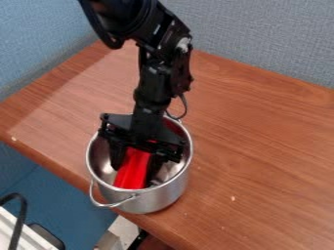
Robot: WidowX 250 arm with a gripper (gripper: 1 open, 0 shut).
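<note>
My black gripper (139, 149) reaches down from the top into a silver metal pot (164, 195) near the table's left front edge. Its fingers are inside the pot around a bright red object (128, 172), shut on it. The red object lies in the pot, partly hidden by the gripper. The pot's wire handle hangs over its front left side.
The wooden table (261, 137) is bare to the right and behind. Grey-blue padded walls stand at the back and left. At the lower left, off the table, are a black cable and white equipment (16, 239).
</note>
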